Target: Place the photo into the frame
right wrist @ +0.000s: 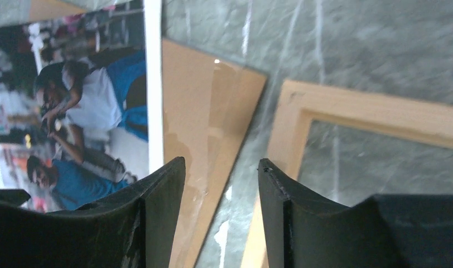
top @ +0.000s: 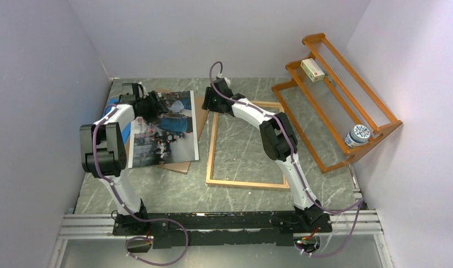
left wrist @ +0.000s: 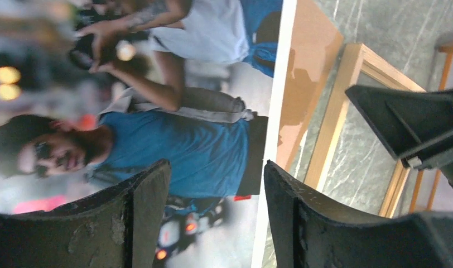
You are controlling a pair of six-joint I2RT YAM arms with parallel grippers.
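The photo [top: 167, 138], a colour print with white side margins, lies flat on a brown board [top: 177, 167] at the left of the table. To its right rests the empty wooden frame [top: 211, 151], with bare grey marble inside it. My left gripper [top: 162, 108] hovers over the photo's upper part, fingers spread and nothing between them. In the left wrist view the photo's white margin [left wrist: 275, 106] runs just beside the right finger. My right gripper [top: 206, 102] hangs above the strip of brown board between photo and frame, its fingers [right wrist: 167, 192] apart and empty.
Something blue [top: 125, 131] shows along the photo's left side. A slanted wooden rack [top: 347, 103] stands at the right, with a small box [top: 312, 70] and a round jar [top: 357, 135] on it. The table front is clear.
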